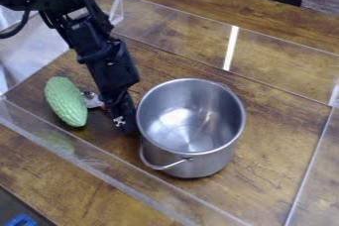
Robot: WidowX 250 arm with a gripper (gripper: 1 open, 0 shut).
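Note:
The black arm reaches down from the upper left, its gripper [119, 114] low on the wooden table between a green, ridged vegetable [65, 100] and a steel pot [191, 123]. The gripper is close against the pot's left side; its fingertips are dark and partly hidden, and nothing clearly shows between them. A small light metallic item [93, 100] lies beside the vegetable, partly behind the gripper.
Clear plastic walls border the wooden work surface [259, 81], with a white strip [232, 48] at the back. The back and right of the surface are free. A blue object [19, 219] shows at the lower left corner.

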